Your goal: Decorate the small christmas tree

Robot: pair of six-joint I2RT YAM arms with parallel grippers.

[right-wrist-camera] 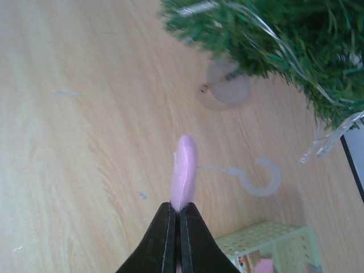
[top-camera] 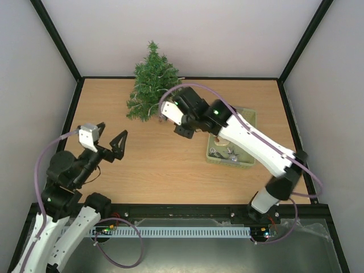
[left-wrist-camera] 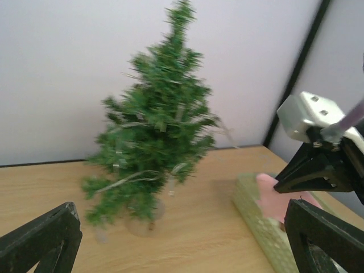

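Observation:
The small green Christmas tree point(top-camera: 151, 79) stands at the back of the table, a wire of lights wound through it, on a clear base point(right-wrist-camera: 227, 85). My right gripper hangs to its front right, fingers shut on a pink flat ornament with a white hook, also seen below that gripper in the left wrist view. My left gripper point(top-camera: 112, 136) stands open at the front left, nothing between its fingers, facing the tree.
A pale green basket point(top-camera: 244, 162) with ornaments sits on the right of the table, partly under the right arm. The left and front middle of the table are clear.

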